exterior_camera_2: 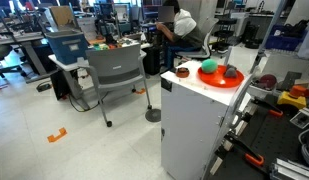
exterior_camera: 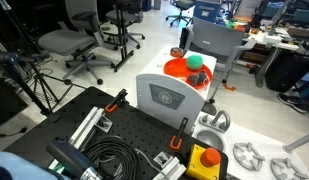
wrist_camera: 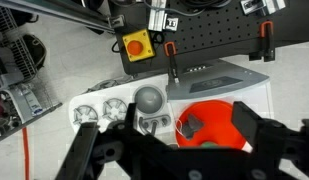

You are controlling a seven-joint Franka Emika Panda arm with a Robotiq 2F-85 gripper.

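Open and empty, my gripper looks down from above a white toy-kitchen surface in the wrist view, its dark fingers spread wide. Below and between them lies part of a red plate (wrist_camera: 226, 115), with a grey object (wrist_camera: 191, 126) on it. A green round object (exterior_camera: 195, 61) shares that plate with the grey one (exterior_camera: 197, 78) in the first exterior view. Just off the plate sits a small brown ring-like item (exterior_camera_2: 182, 72). Neither exterior view shows the gripper's fingers.
A grey curved panel (exterior_camera: 169, 95) stands upright beside the plate. A small round sink (wrist_camera: 149, 98) with a faucet and stove burners (wrist_camera: 85, 113) lie to one side. The yellow box with a red button (exterior_camera: 205, 160) and coiled black cables (exterior_camera: 112, 158) occupy the dark base.
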